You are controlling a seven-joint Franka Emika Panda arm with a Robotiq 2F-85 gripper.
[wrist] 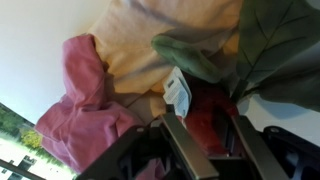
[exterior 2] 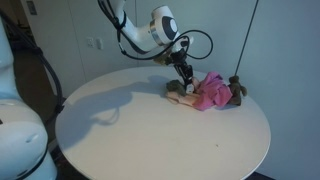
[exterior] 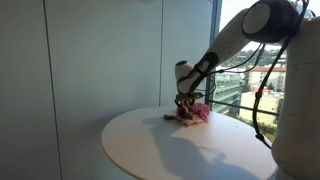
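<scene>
A heap of cloths lies on the round white table. Among them are a pink cloth (exterior 2: 213, 92), a peach cloth (wrist: 140, 45) and dark green leaf-shaped pieces (wrist: 265, 45). My gripper (exterior 2: 188, 82) points down into the heap, its tips low among the folds. From the wrist, its two dark fingers (wrist: 185, 140) stand apart, with a dark red cloth (wrist: 205, 108) showing beyond and between them. A small white tag (wrist: 177, 92) sticks up just by the left fingertip. Whether the fingers pinch any fabric is unclear.
A brownish dark item (exterior 2: 237, 91) sits at the heap's edge, beside the pink cloth. Most of the white tabletop (exterior 2: 150, 140) is bare. A plain wall and a window (exterior: 235, 85) stand beyond the table.
</scene>
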